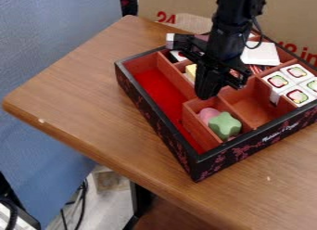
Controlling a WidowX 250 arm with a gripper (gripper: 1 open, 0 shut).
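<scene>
A black-rimmed box (196, 165) with red dividers holds several small items. My black gripper (206, 87) reaches down into the middle compartment near a pale yellow piece (191, 70), which it partly hides. Whether its fingers are open, shut or holding something cannot be made out. In the front compartment lie a pink piece (209, 114) and a green piece (225, 124). White square pieces (295, 73) sit in the right compartment.
The long left compartment (158, 95) shows bare red. The wooden table (74, 104) is clear left of the box. A cardboard box (180, 9) stands behind.
</scene>
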